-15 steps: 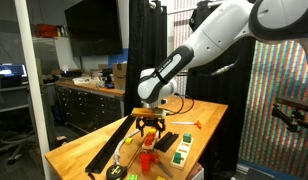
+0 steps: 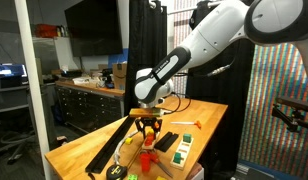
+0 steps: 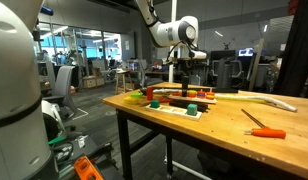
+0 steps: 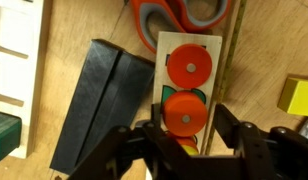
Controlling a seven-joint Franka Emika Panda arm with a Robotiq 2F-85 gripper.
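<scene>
An orange disc [image 4: 184,113] sits on a narrow pale wooden board [image 4: 168,42] with green patches, in line with a red disc [image 4: 189,66]. My gripper is over the board in the wrist view. Its dark fingers [image 4: 229,127] are apart, one on each side of the orange disc's near half; whether they touch it I cannot tell. From the first exterior view the gripper [image 2: 149,126] points down low above the table, among the small objects.
Red-handled scissors [image 4: 164,18] lie against the board's far end. A black bar [image 4: 99,105] lies close on the left, beyond it a wooden tray [image 4: 36,60] with a green block [image 4: 5,135]. A yellow block [image 4: 297,96] is on the right. A screwdriver [image 3: 264,131] lies apart on open tabletop.
The arm's wrist and gripper have come slightly lower over the board. The objects on the table look unmoved.
</scene>
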